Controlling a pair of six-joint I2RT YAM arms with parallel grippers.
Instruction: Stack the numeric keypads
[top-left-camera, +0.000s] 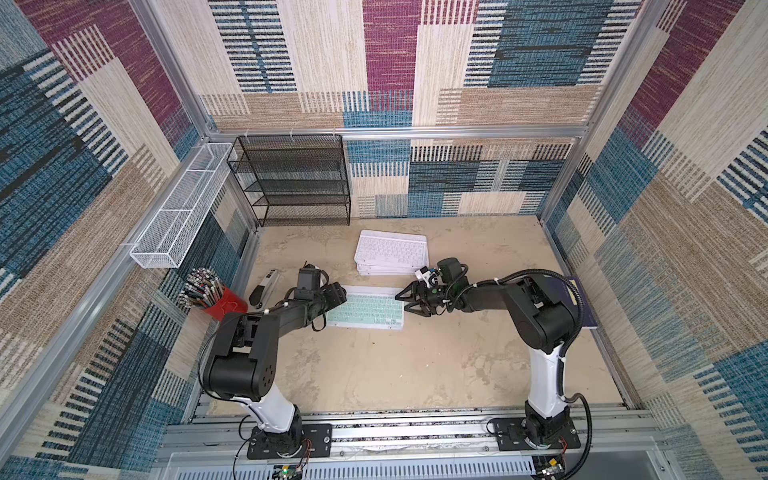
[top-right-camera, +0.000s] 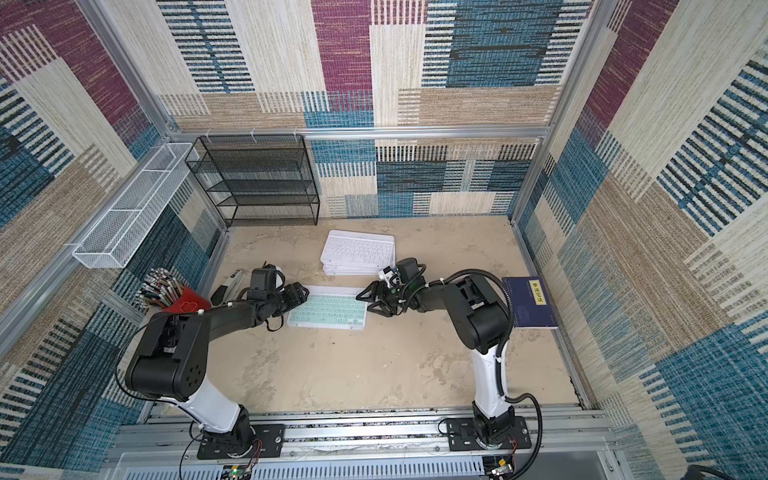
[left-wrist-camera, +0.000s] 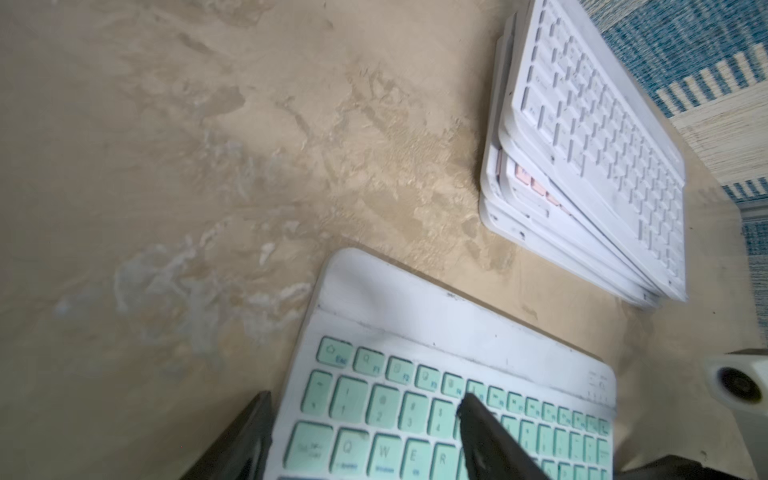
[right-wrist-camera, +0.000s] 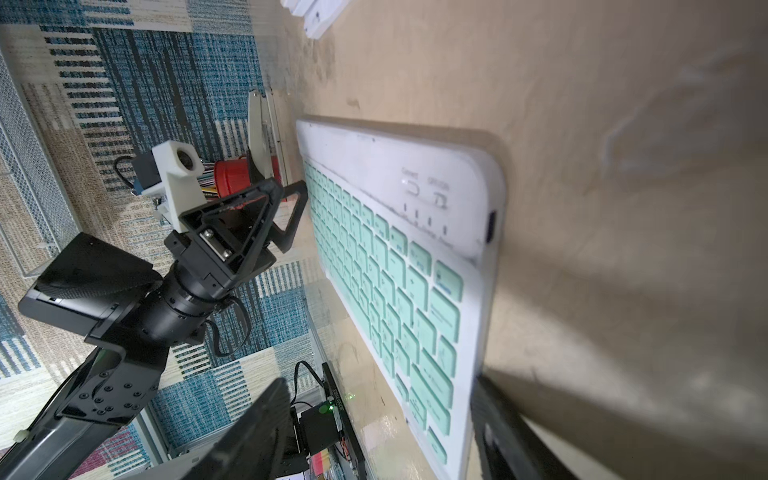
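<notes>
A white keyboard with mint-green keys (top-left-camera: 366, 312) lies at the middle of the table. My left gripper stands open at its left end, with the keyboard's left edge showing between the fingers. At the right end, my right gripper is also open, its two fingers either side of that edge; I cannot tell whether they touch it. Behind the mint keyboard is a stack of white keyboards (top-left-camera: 392, 249), a little askew, with pink keys (left-wrist-camera: 534, 185) peeking out from a lower one.
A red pen cup (top-left-camera: 228, 304) and a stapler (top-left-camera: 262, 288) are on the left. The black wire rack (top-left-camera: 296, 180) stands at the back left, and a dark blue book (top-right-camera: 528, 302) lies at the right. The front of the table is free.
</notes>
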